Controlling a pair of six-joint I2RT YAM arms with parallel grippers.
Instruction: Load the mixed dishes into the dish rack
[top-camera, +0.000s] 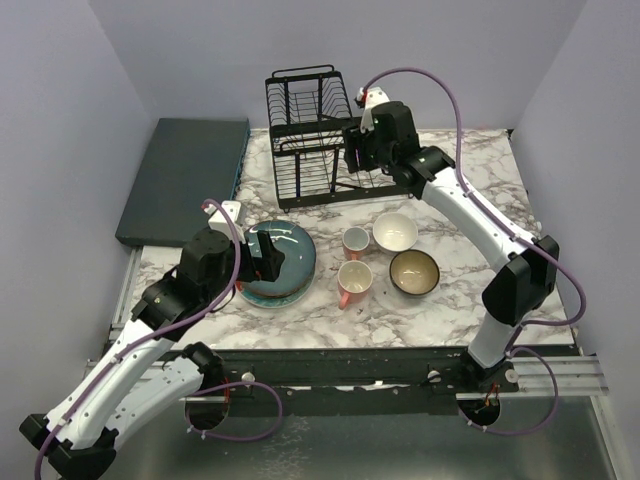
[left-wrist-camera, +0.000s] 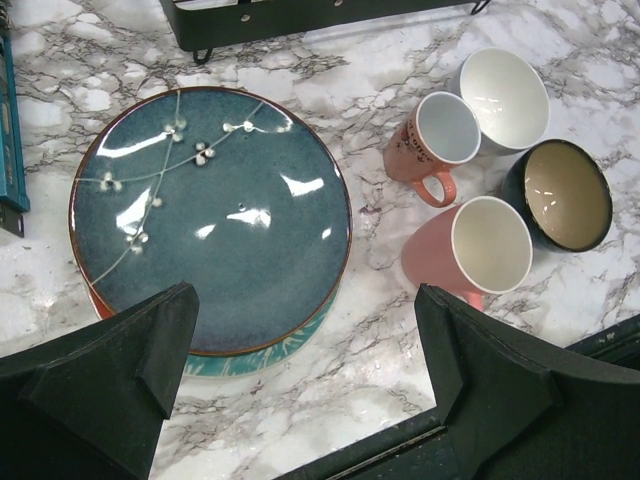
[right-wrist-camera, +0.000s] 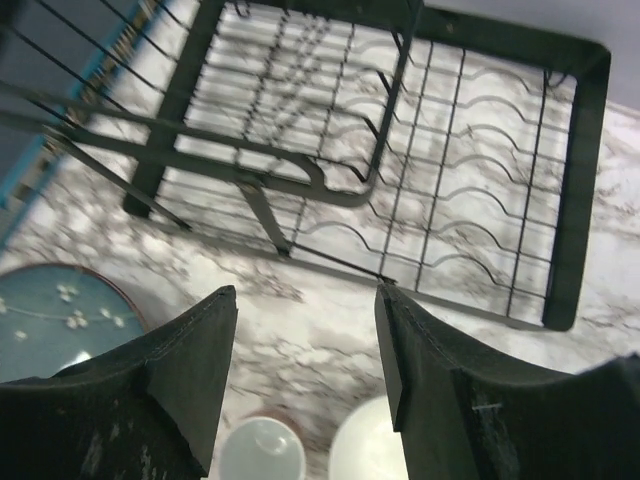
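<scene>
My left gripper is open above a blue plate (left-wrist-camera: 215, 220), which is stacked on another plate. To its right are a small pink cup (left-wrist-camera: 420, 150), a larger pink mug (left-wrist-camera: 440, 250), a white bowl (left-wrist-camera: 505, 95) and a dark-rimmed bowl (left-wrist-camera: 560, 200). My right gripper hangs over the black dish rack (right-wrist-camera: 575, 200), fingers apart with nothing between them. In the right wrist view the rack's visible slots are empty.
A dark flat board (top-camera: 180, 175) lies at the back left. Bare marble (top-camera: 490, 310) shows at the right. Walls border the sides and back.
</scene>
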